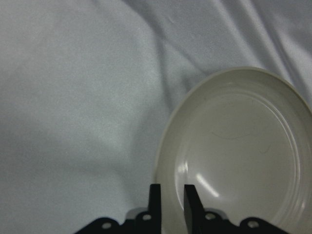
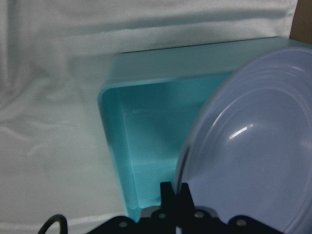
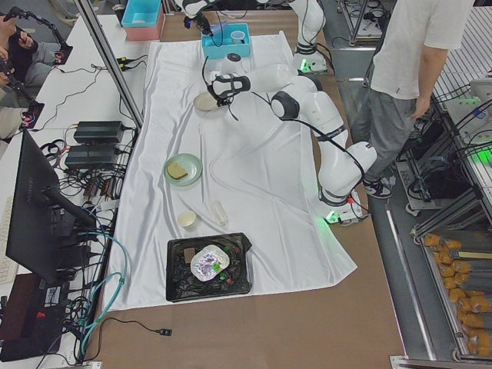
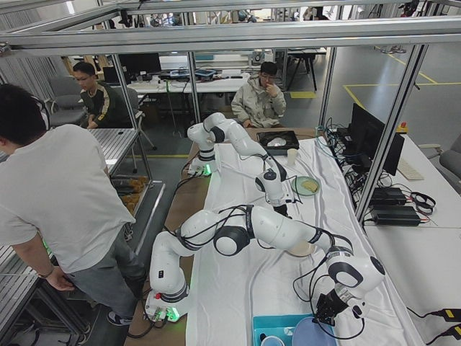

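Observation:
A cream plate (image 1: pixel 234 146) lies on the white cloth. My left gripper is over its near-left rim, open with a small gap between its fingers; whether the rim sits between them is unclear. A light blue plate (image 2: pixel 258 141) is held at its left rim by my right gripper, shut on it, over a cyan bin (image 2: pixel 141 122). The bin (image 3: pixel 211 50) also holds a small cup (image 4: pixel 272 341).
A green plate (image 3: pixel 177 178) with a yellow item, a cup (image 3: pixel 186 218) and a black tray (image 3: pixel 177 277) stand along the cloth. A person stands beside the table. The middle of the cloth is fairly clear.

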